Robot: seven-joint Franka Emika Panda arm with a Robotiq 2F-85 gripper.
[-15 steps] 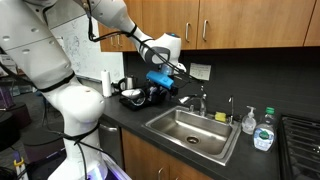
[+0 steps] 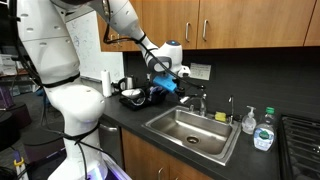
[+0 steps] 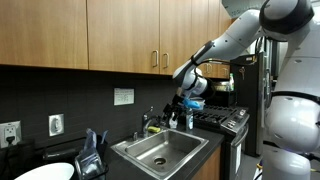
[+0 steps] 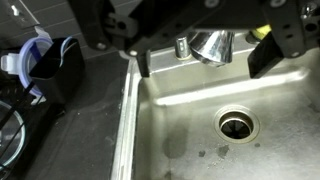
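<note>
My gripper hangs above the back left part of the sink, pointing down, with nothing held. In the wrist view its dark fingers stand wide apart, so the gripper is open. Between and beyond them shows a shiny metal piece, seemingly part of the faucet; the fingers do not grip it. Below lies the steel sink, its basin empty around the drain. The faucet rises at the sink's back edge. From the other side, the gripper partly covers that area.
A soap bottle and a green-and-clear bottle stand right of the sink, near the stove. A dish rack is at the left. A black holder with a blue-handled item sits left of the sink. Wooden cabinets hang overhead.
My arm has shifted slightly to the right, and the gripper's blue part sits a little lower. The sink and bottles look the same.
</note>
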